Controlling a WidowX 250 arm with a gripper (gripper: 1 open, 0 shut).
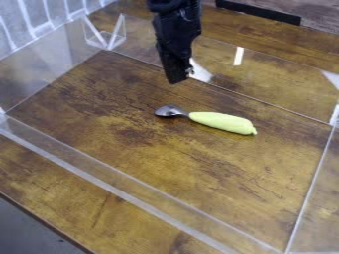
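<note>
A metal spoon [169, 111] lies on the wooden board inside a clear-walled box, its bowl to the left. Beside its handle end, and reaching right, is a pale yellow-green corn cob [223, 122], which covers or meets the handle. My black gripper [177, 75] hangs from the top of the view, above and behind the spoon, apart from both objects. It looks shut, with nothing visible between its fingers.
Clear walls [93, 169] surround the work area on the wooden table. The front and left of the box floor are bare. A dark strip runs along the back right, beyond the box.
</note>
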